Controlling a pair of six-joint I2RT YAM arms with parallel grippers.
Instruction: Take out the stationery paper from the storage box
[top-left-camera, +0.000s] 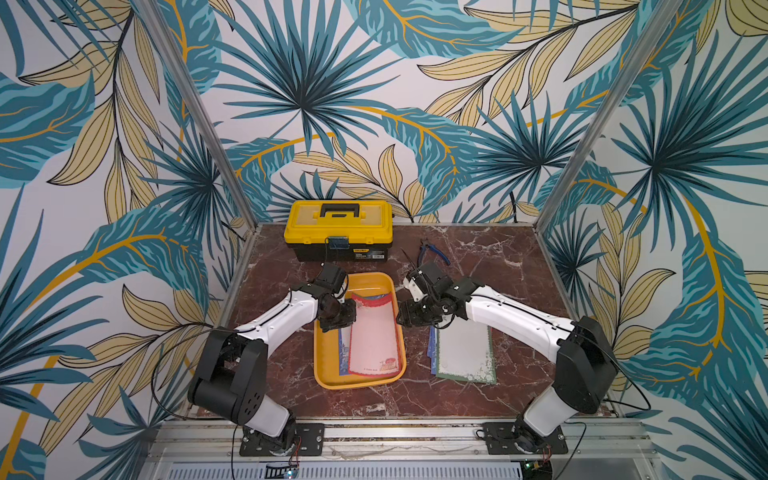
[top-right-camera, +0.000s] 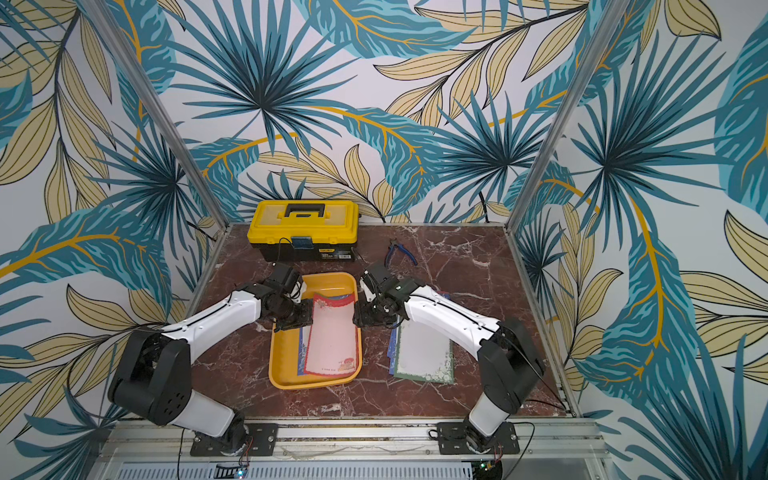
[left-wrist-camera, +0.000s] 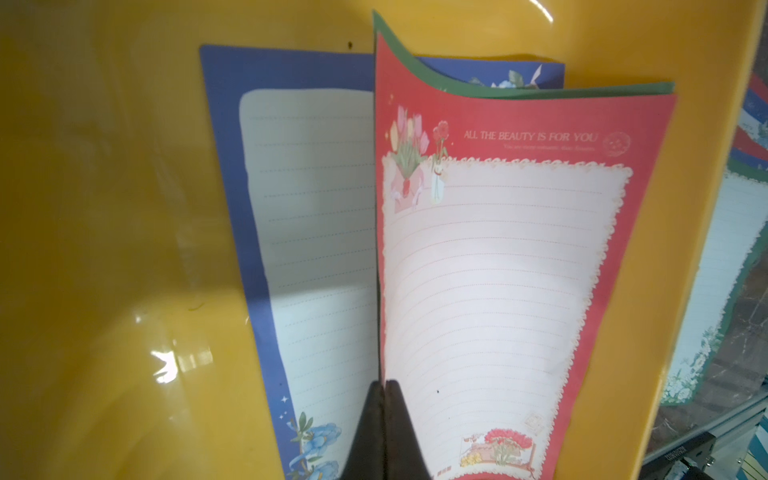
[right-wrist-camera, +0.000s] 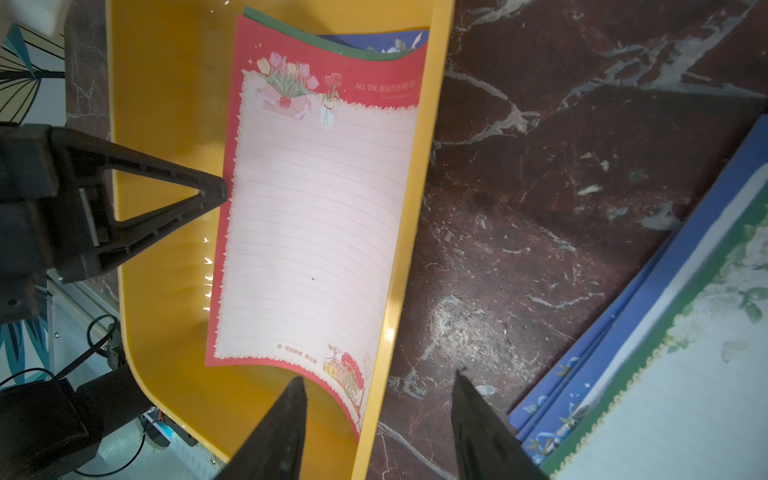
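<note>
A red-bordered sheet of stationery paper (left-wrist-camera: 496, 264) lies in the yellow box (top-left-camera: 321, 368), with a green edge showing beneath it and its upper left corner curled up. Under it a blue-bordered sheet (left-wrist-camera: 308, 192) shows along the left. My left gripper is shut, its tips at the red sheet's left edge; whether that edge is pinched between them I cannot tell. Over the box's right wall hovers my right gripper, open, nothing between its fingers. The red sheet bows downward in the middle.
Right of the box, a pile of green- and blue-edged sheets (top-left-camera: 465, 352) lies on the dark marbled table (top-left-camera: 520, 264). Behind stand a yellow and black toolbox (top-left-camera: 339, 228) and blue-handled pliers (top-left-camera: 436, 254). The table's far right is bare.
</note>
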